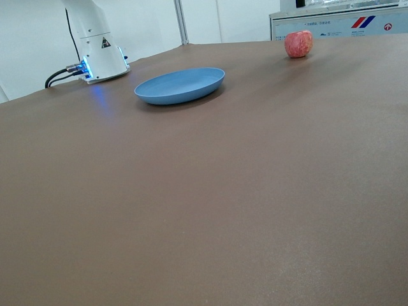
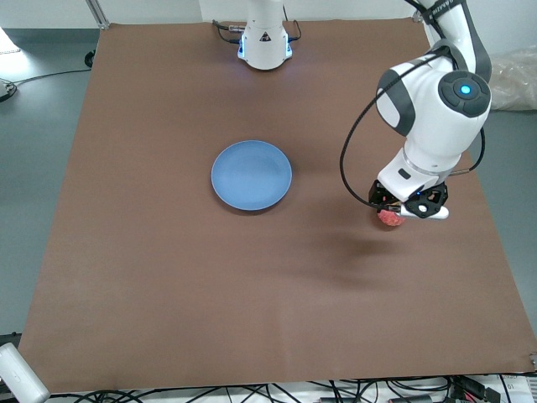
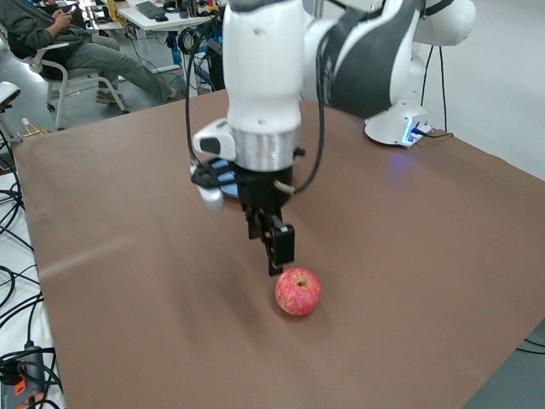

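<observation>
A red apple (image 3: pixel 298 291) rests on the brown table, also seen in the top view (image 1: pixel 298 44) and, mostly hidden under the arm, in the left view (image 2: pixel 391 217). My black gripper (image 3: pixel 280 266) hangs just above the apple in the right view; whether its fingers are open or shut is unclear. A blue plate (image 2: pixel 251 175) lies empty left of the arm in the left view, and stands clear in the top view (image 1: pixel 179 86); in the right view the arm mostly hides it.
The white base of my arm (image 2: pixel 265 46) stands at the table's back edge. The brown table top (image 2: pixel 210 294) is otherwise clear. Cables run along the floor beside the table, and a seated person shows beyond it in the right view.
</observation>
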